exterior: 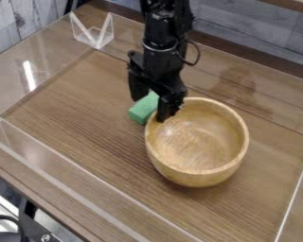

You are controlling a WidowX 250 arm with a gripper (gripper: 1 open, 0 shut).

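Observation:
A black gripper [154, 90] hangs over the middle of the table, open, its fingers at the back-left rim of a beige bowl [196, 146]. A green object [143, 109] lies just left of the bowl, below the gripper and partly hidden by it. Whether the fingers touch either thing I cannot tell.
The wooden table [65, 151] is clear on the left and in front. A low pale wall runs along the back edge. A black cable is at the bottom left corner.

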